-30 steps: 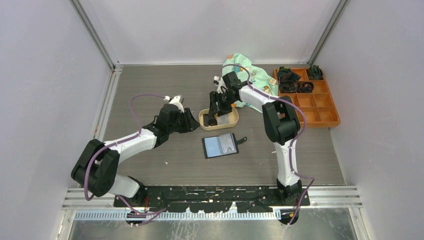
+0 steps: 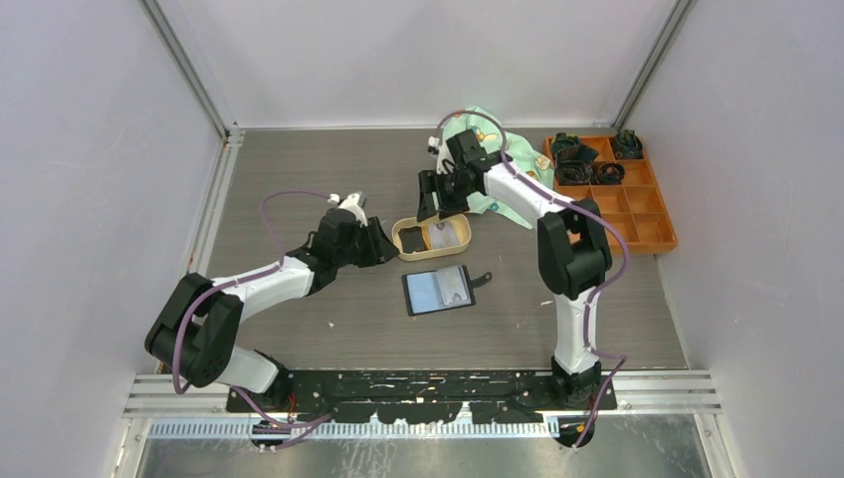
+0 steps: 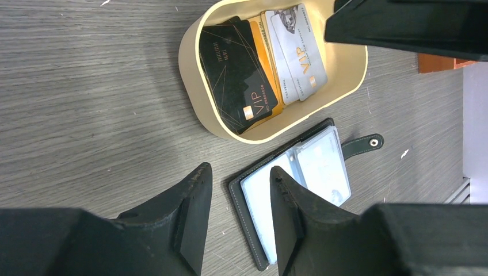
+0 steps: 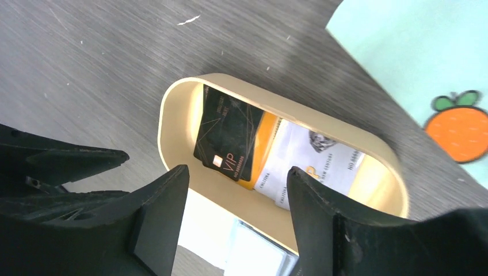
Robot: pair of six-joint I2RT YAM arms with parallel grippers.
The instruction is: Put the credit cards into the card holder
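Observation:
Black, orange and white cards lie flat in a cream oval box; the black card [image 3: 236, 75] is at one end and the white card [image 3: 296, 52] at the other. The box [image 3: 193, 63] stands mid-table. Just in front of it, the card holder [image 2: 439, 291] lies spread, with pale sleeves inside and a strap to the right. My left gripper is open beside the box's left end, empty, the holder showing past its fingers. My right gripper hangs over the box's far side, open with nothing between its fingers.
A green patterned cloth [image 2: 513, 159] lies behind the box. At the back right, an orange compartment tray [image 2: 647, 204] holds dark coiled items. The table's left and front areas are bare.
The box shifted slightly left. The left arm has barely moved.

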